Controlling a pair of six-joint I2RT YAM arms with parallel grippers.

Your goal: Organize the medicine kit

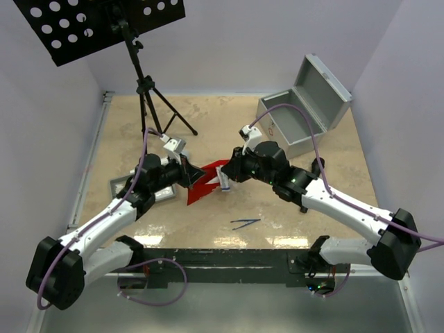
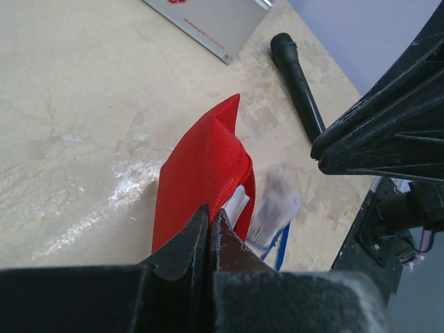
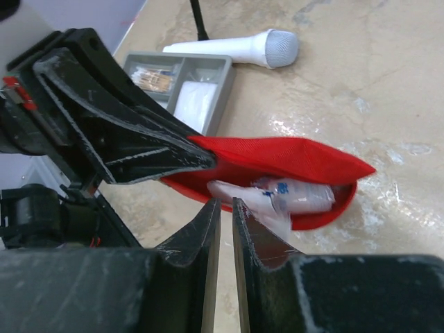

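My left gripper (image 1: 191, 182) is shut on the edge of a red pouch (image 2: 191, 180), which is held up over the table with its mouth gaping. Inside the pouch, a clear-wrapped roll with blue print (image 3: 305, 197) shows in the right wrist view. My right gripper (image 1: 226, 171) is at the pouch mouth and has just let go of a small clear packet (image 1: 223, 179) that is falling from its fingertips; in the right wrist view the packet overlaps the opening. Whether its lower end is within the pouch, I cannot tell. The grey medicine box (image 1: 297, 147) stands with its lid up at the back right.
Blue tweezers (image 1: 245, 223) lie on the table near the front. A compartment tray (image 3: 225, 90) and a white microphone (image 3: 243, 48) are on the left. Toward the right lies a black microphone (image 2: 297, 76). Behind the tray rises a black stand (image 1: 146, 87).
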